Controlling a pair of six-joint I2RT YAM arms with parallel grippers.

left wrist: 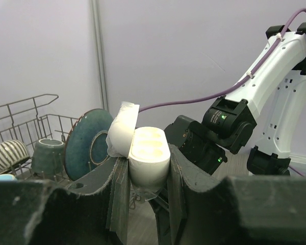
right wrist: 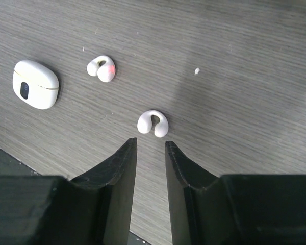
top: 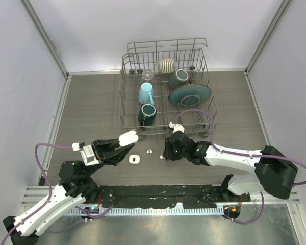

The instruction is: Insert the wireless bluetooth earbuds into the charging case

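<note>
My left gripper is shut on a white case (left wrist: 149,145), its lid tilted up beside the bottom half; in the top view the case (top: 128,138) is held to the left of centre. Two white U-shaped earbuds rest on the table. In the right wrist view, the nearer earbud (right wrist: 153,123) lies just ahead of my right gripper, whose fingers stand apart with nothing between them. Farther to the upper left is the other earbud (right wrist: 101,69), with a red spot on it. From above, the right gripper partly covers the nearer earbud (top: 162,157).
A second white rounded case (right wrist: 36,84) with a dark oval mark lies on the table left of the earbuds. Behind them stands a wire dish rack (top: 166,125) holding mugs and a plate (top: 176,97). Bare table (top: 234,122) shows at right.
</note>
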